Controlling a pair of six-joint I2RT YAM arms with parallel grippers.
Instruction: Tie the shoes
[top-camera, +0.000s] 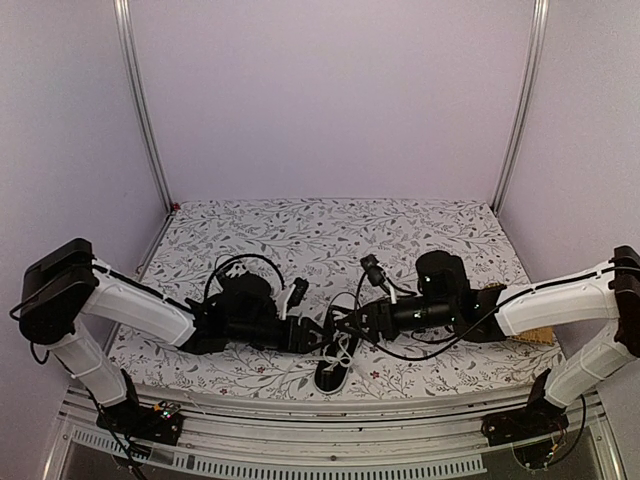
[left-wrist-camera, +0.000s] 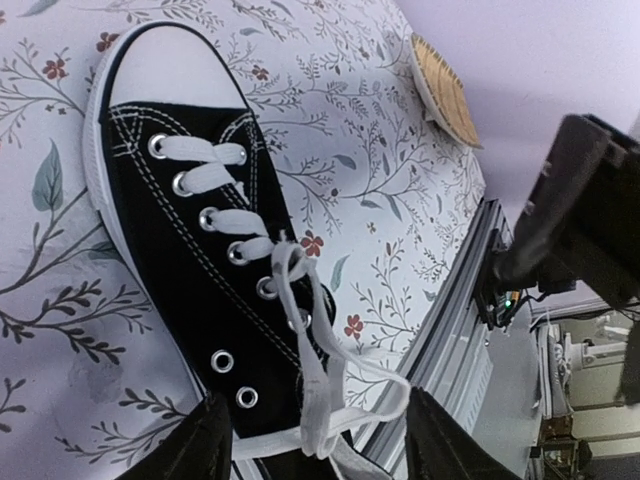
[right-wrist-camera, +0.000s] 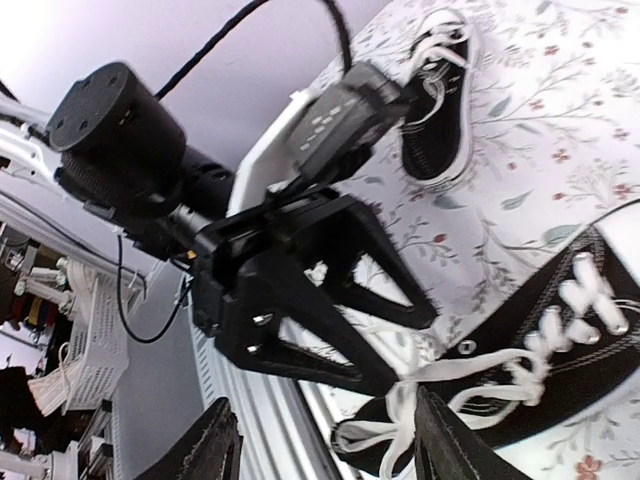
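A black shoe with a white toe (left-wrist-camera: 175, 65) lies between my two arms, low in the middle of the top view. Its white lace (left-wrist-camera: 318, 400) stands up in loose loops over the tongue end, and a strand runs across the shoe. My left gripper (top-camera: 322, 335) is open at the shoe's left side; in the left wrist view the loops show between and beyond its fingers. On the right side, my right gripper (top-camera: 356, 324) is open too, its fingers (right-wrist-camera: 215, 440) wide apart. Whether lace lies within either grip is hard to tell.
A second black shoe (right-wrist-camera: 437, 120) with white laces stands farther left in the right wrist view. A wicker tray (top-camera: 535, 333) sits at the right edge, partly behind my right arm. The rear of the patterned table (top-camera: 330, 230) is clear.
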